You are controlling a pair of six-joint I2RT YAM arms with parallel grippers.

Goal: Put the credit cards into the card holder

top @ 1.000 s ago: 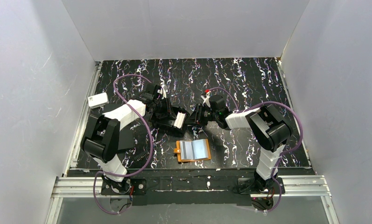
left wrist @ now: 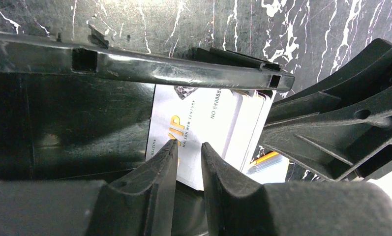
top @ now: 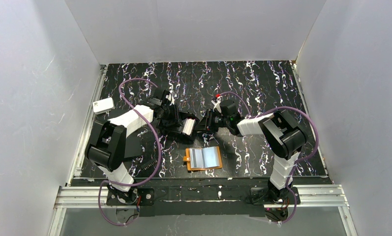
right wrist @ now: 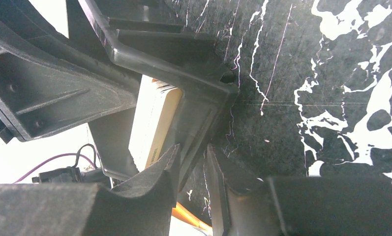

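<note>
White cards printed with gold letters stand stacked in a black box; their pale edges (right wrist: 157, 123) show in the right wrist view. My left gripper is over the box at the cards' face, its fingers parted by a gap with white card visible behind; no card is clearly held. On the box's right side, my right gripper is shut on the black box wall. The card holder (top: 211, 157), tan-edged with clear sleeves, lies open on the table in front of the box.
A white box (top: 103, 105) sits at the table's left edge. Dark flat items (top: 133, 147) and a small black object (top: 148, 164) lie by the left arm. The back and right of the marbled table (top: 262, 83) are clear.
My left gripper has shifted very slightly at the cards. The right gripper, the box and the card holder look unmoved.
</note>
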